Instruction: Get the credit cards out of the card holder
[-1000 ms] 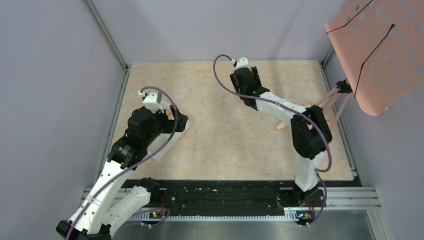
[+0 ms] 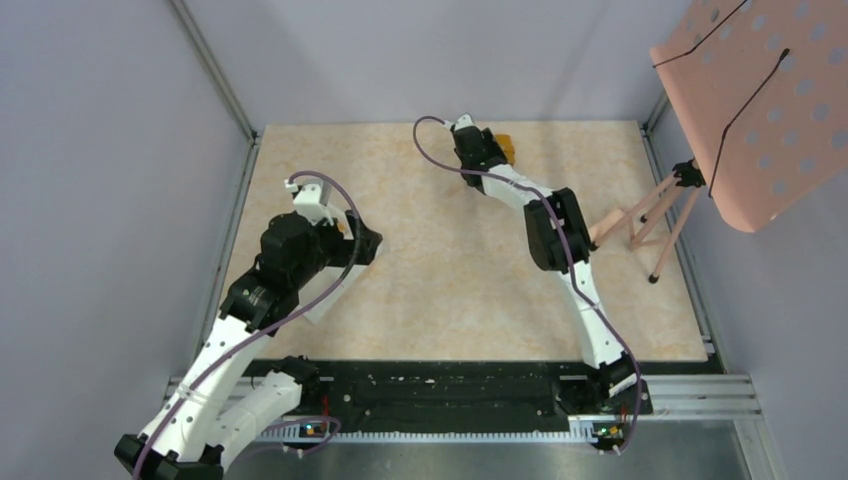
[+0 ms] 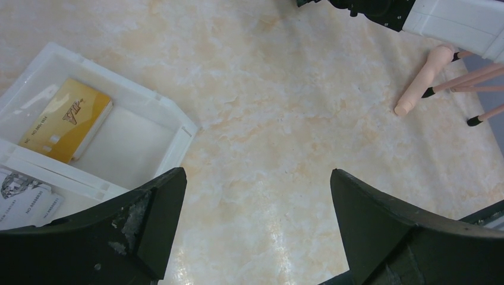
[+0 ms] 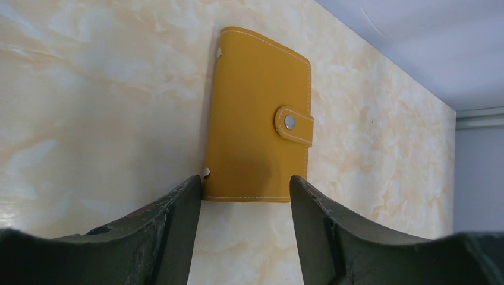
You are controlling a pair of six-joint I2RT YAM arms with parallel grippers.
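A mustard card holder (image 4: pixel 249 95) with a snap strap lies closed on the table at the back, partly hidden behind my right gripper (image 2: pixel 488 145) in the top view. In the right wrist view that gripper's fingers are part open at the holder's near edge, the left fingertip at its left corner. Whether they touch it I cannot tell. No cards show at the holder. My left gripper stands open over the left of the table, nothing between its fingers, beside a white tray (image 3: pixel 139 139) holding a stack of yellow cards (image 3: pixel 71 116).
Silver cards (image 3: pixel 24 205) lie in the tray's other compartment. A pink tripod (image 2: pixel 660 220) and a pink rod (image 3: pixel 422 83) stand or lie on the right, under a large pink panel (image 2: pixel 760 110). The middle of the table (image 2: pixel 440 280) is clear.
The right arm has moved leftward in the top view, its gripper settling at the card holder at the back. The left arm has shifted slightly.
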